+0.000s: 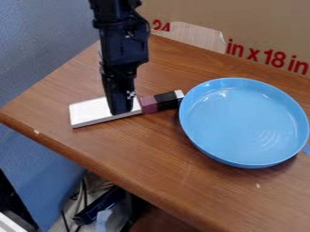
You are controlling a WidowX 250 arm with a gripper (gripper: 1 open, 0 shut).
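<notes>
My black gripper [119, 98] points down over a flat white bar [94, 112] lying on the wooden table. Its fingertips are at the bar's upper surface, near its right part; whether they are open or shut, or touching it, I cannot tell. Beside the bar's right end, in line with it, lies a short dark piece [159, 101], maroon and black with a light end. A round light-blue plate [242, 122] sits to the right, close to that piece.
A cardboard box [248, 36] with red print stands along the back. The table's [182, 190] left edge drops to a blue area with cables and dark items below. Bare wood lies in front of the bar and behind it.
</notes>
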